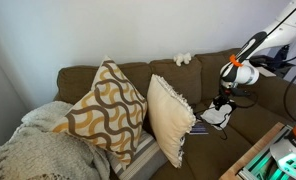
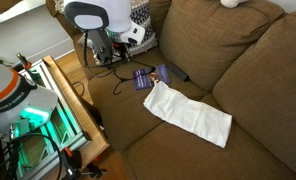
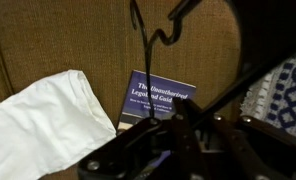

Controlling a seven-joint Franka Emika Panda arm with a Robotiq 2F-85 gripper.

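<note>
My gripper (image 2: 118,58) is shut on a thin black bent item (image 3: 168,36), which looks like a hanger or stiff cable; the dark fingers blur with it, so its full shape cannot be told. It hangs above the brown sofa seat. In the wrist view a dark blue book (image 3: 153,98), its cover reading "The Unauthorized Legoland Guide", lies below the item. A white cloth (image 2: 193,115) is spread on the seat beside the book. In exterior view 1 the gripper (image 1: 224,99) is near the cloth (image 1: 216,118).
A dark remote-like object (image 2: 176,72) lies by the backrest. Patterned (image 1: 106,112) and cream (image 1: 170,115) pillows lean at the left, near a grey blanket (image 1: 43,150). A white plush (image 1: 182,59) sits on the backrest. Bare seat lies in front of the cloth (image 2: 148,150).
</note>
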